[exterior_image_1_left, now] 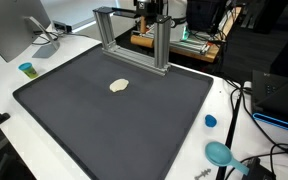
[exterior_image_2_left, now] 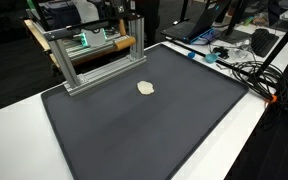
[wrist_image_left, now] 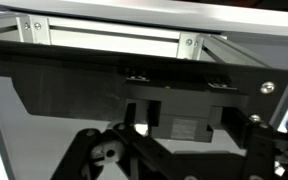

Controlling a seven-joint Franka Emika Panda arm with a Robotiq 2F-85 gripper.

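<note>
My gripper is at the metal-framed stand (wrist_image_left: pixel 109 38) at the back of the work area. Its dark fingertips stand apart in the wrist view, with a wide dark panel (wrist_image_left: pixel 54 85) of the stand close at them. Dark against dark, it is hard to tell whether the fingers touch the panel. Only a small dark part of the arm and gripper shows at the stand's top in the exterior views. A pale, roundish flat piece (exterior_image_1_left: pixel 119 85) lies on the dark grey mat (exterior_image_1_left: pixel 94 120), well apart from the gripper; it also shows in exterior view 2 (exterior_image_2_left: pixel 145 88).
Around the pale piece the mat is clear. A small coloured cup (exterior_image_1_left: pixel 28 70) stands past its left edge. To the right lie a blue lid-like thing (exterior_image_1_left: pixel 210 121) and a teal round dish (exterior_image_1_left: pixel 222 154). Cables (exterior_image_2_left: pixel 254 70) lie tangled beyond the mat.
</note>
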